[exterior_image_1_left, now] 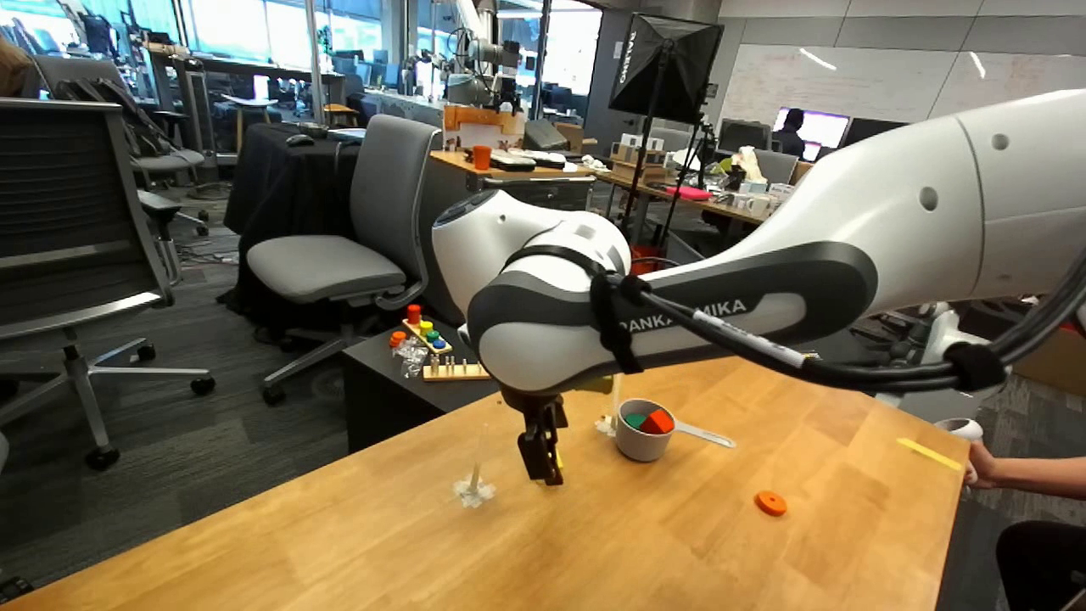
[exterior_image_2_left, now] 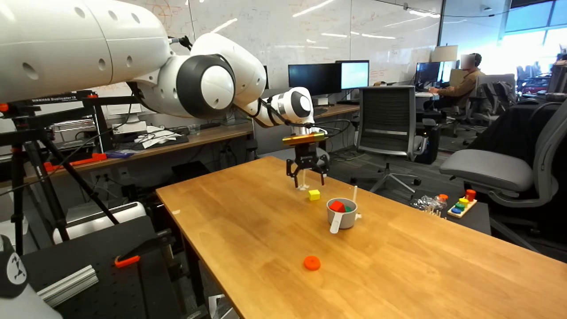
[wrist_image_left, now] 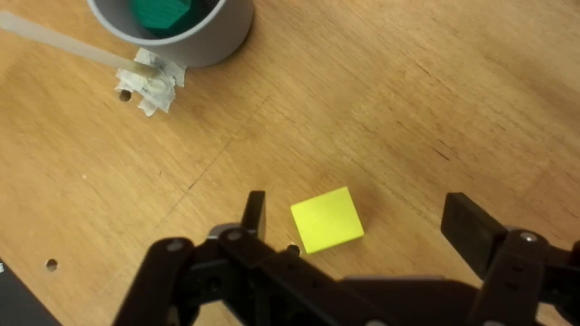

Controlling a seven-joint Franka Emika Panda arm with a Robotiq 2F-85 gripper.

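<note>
A yellow block (wrist_image_left: 327,220) lies on the wooden table, seen from above in the wrist view between my spread fingers and touching neither. My gripper (exterior_image_2_left: 309,182) is open above the table, with the yellow block (exterior_image_2_left: 314,195) just in front of it in exterior view 2. In exterior view 1 the gripper (exterior_image_1_left: 545,480) hides nearly all of that block. To one side stands a grey cup with a handle (exterior_image_1_left: 643,444). Inside it are a red block (exterior_image_1_left: 657,422) and a green block (wrist_image_left: 161,11).
An orange disc (exterior_image_2_left: 312,263) lies alone on the table (exterior_image_2_left: 255,223). Thin pale rods rise from taped spots; one rod (wrist_image_left: 81,49) stands close beside the cup, another (exterior_image_1_left: 475,473) left of the gripper. Much of the tabletop is bare.
</note>
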